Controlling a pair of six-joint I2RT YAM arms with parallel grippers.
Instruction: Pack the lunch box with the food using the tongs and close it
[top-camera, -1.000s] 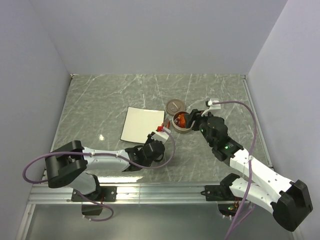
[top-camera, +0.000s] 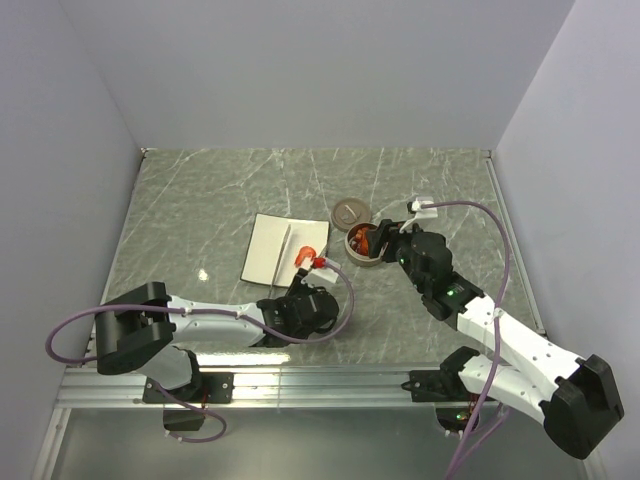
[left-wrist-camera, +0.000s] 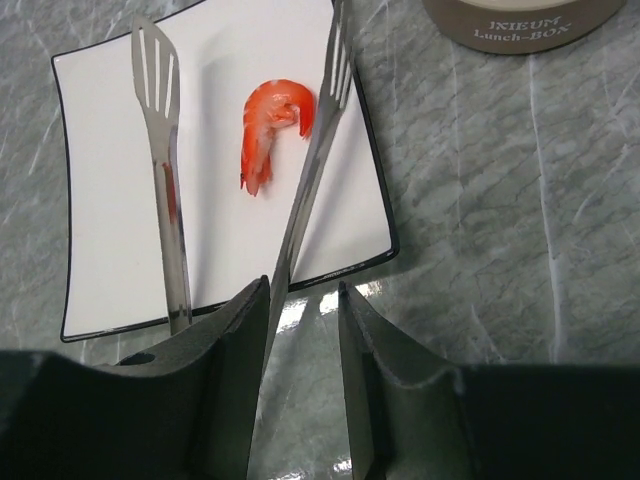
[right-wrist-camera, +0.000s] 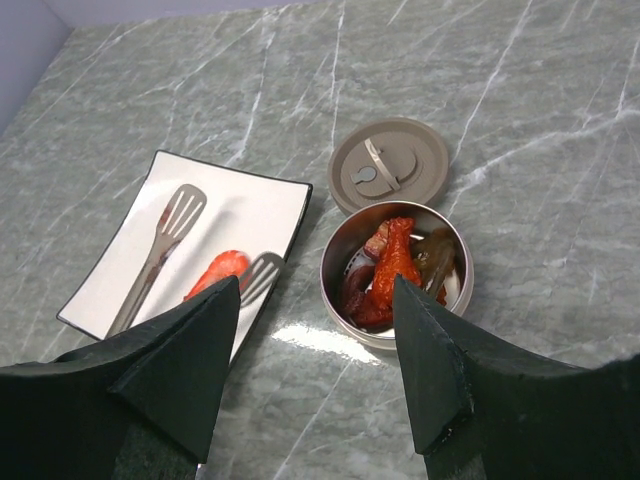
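Orange shrimp (left-wrist-camera: 265, 130) lies on the white board (left-wrist-camera: 110, 250). Metal tongs stand spread apart over the board: the left arm (left-wrist-camera: 172, 240) runs outside my left gripper's left finger, and the right arm (left-wrist-camera: 300, 215) passes between its two fingers. My left gripper is open, with a visible gap beside that tong arm. The round lunch box (right-wrist-camera: 332, 270), uncovered, holds an orange-red drumstick (right-wrist-camera: 397, 262) and other dark pieces of food. My right gripper is open and empty, its fingers at the near side of the box.
The box's round brown lid (right-wrist-camera: 425, 165) lies flat behind the lunch box, close to its rim. Grey marbled table (top-camera: 230, 180) is clear at the back and on the left. Both arms reach in from the front.
The tongs have sprung apart, one arm now out to the left over the board. The shrimp, earlier near the tong tips by the board's right edge, now lies on the board.
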